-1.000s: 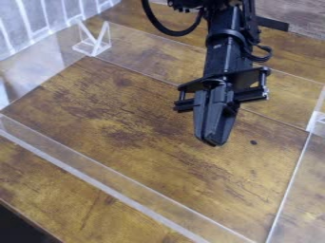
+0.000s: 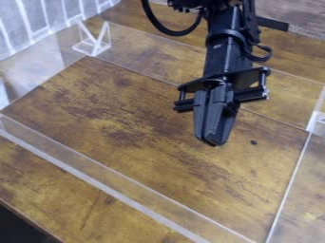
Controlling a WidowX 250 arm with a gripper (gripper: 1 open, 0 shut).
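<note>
My black gripper (image 2: 216, 121) points down over the wooden surface (image 2: 127, 133), a little right of centre in the camera view, with cables looping from the arm above it. Its fingers appear close together, but whether they are fully shut is hard to tell from this angle. I see no object between them or on the wood around it.
Clear plastic walls (image 2: 114, 184) border the work area on several sides, with corner pieces at back left and right. A white slatted rail (image 2: 28, 24) stands at the top left. The floor inside the walls is clear.
</note>
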